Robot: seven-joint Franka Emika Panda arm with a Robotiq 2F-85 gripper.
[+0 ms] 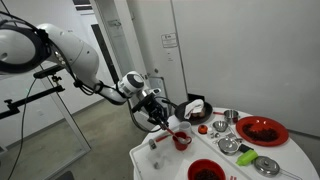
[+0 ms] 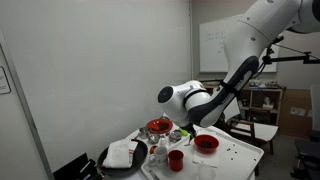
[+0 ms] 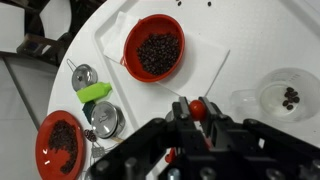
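Note:
My gripper is shut on a small red object (image 3: 197,108), perhaps a handle end; most of it is hidden. In exterior view 1 the gripper (image 1: 164,126) hangs over the near left side of the table, close to a red mug (image 1: 182,142). A red bowl of dark beans (image 3: 154,50) rests on a white sheet ahead of the fingers in the wrist view. To the right there stands a clear cup (image 3: 285,97) with a few beans inside.
A red plate of beans (image 1: 262,131) lies at the far side, near a strainer and a green-handled item (image 1: 246,157). A lidded pan (image 1: 266,166) sits at the right edge. Several metal pots and a black pan with white cloth (image 2: 120,154) crowd the back.

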